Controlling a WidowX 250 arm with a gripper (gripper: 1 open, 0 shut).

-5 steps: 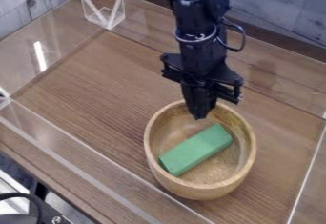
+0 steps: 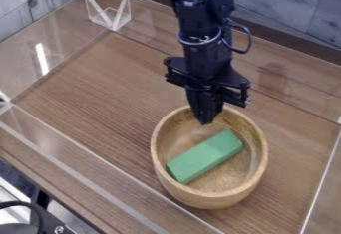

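A green rectangular block lies diagonally inside a round tan bowl at the lower middle of the camera view. The black robot arm reaches down from the top, and my gripper is over the bowl's back part, above and behind the block. Whether its fingers are open or shut is hard to tell from this angle.
A clear plastic object stands at the upper left. The wooden table is clear to the left and right of the bowl. Black cables show at the lower left corner.
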